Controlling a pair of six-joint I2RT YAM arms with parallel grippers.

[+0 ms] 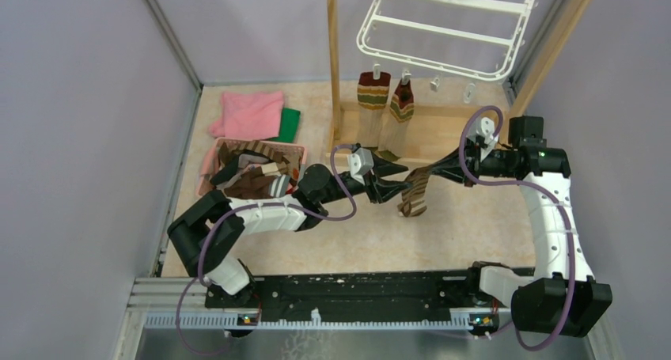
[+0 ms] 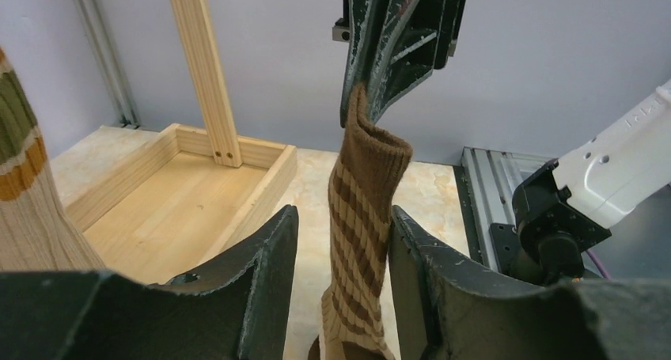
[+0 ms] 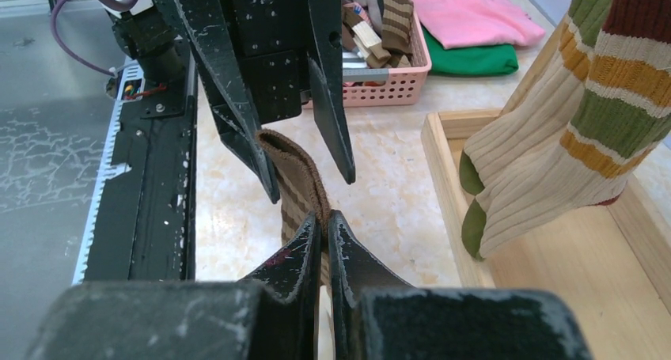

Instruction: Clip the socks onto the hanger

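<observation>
A brown striped sock (image 1: 414, 194) dangles from my right gripper (image 1: 435, 170), which is shut on its cuff. My left gripper (image 1: 400, 178) faces it from the left with its fingers part open; in the left wrist view the sock (image 2: 356, 241) stands between the fingertips, beside the right one. Two striped socks (image 1: 372, 107) hang from clips on the white hanger (image 1: 443, 66); their cream lower parts and green toes show in the right wrist view.
A wooden tray (image 1: 451, 123) lies under the hanger. At the left, a pink basket (image 1: 207, 182) holds mixed socks, with pink cloth (image 1: 245, 115) and green cloth (image 1: 289, 123) behind it. The front of the table is clear.
</observation>
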